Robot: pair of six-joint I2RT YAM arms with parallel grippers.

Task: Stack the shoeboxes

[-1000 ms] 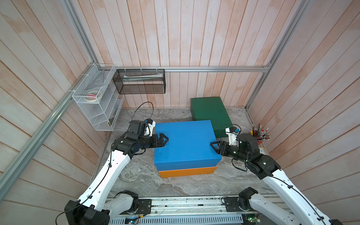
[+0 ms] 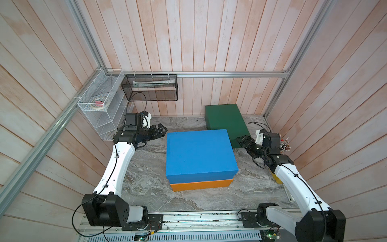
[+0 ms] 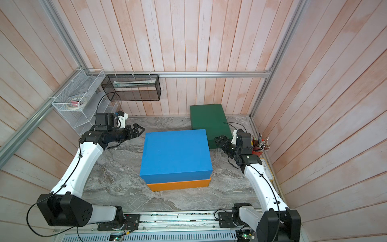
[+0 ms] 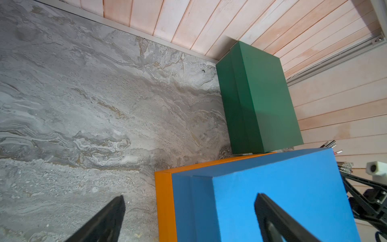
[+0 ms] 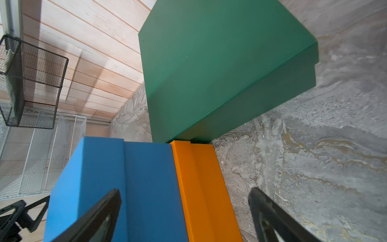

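A blue shoebox point(image 2: 201, 153) rests on top of an orange shoebox point(image 2: 201, 185) in the middle of the table; only a strip of the orange one shows in the top views. Behind them to the right, a green shoebox point(image 2: 226, 123) lies on the table, turned at an angle and close against the stack's far right corner point(image 5: 181, 142). My left gripper point(image 2: 164, 130) is open, off the stack's far left side. Beside the green box's near right corner, my right gripper point(image 2: 241, 141) hangs open. Neither gripper has anything between its fingers.
A black wire basket point(image 2: 150, 95) hangs on the back rail, and white wire shelves point(image 2: 102, 109) stand at the left wall. A cup of brushes point(image 3: 260, 147) is at the right. Bare table point(image 2: 145, 173) lies left and right of the stack.
My left gripper has moved left and back, off the blue box's left edge. The right one has drawn away from the blue box's right side toward the green box. No box has moved.
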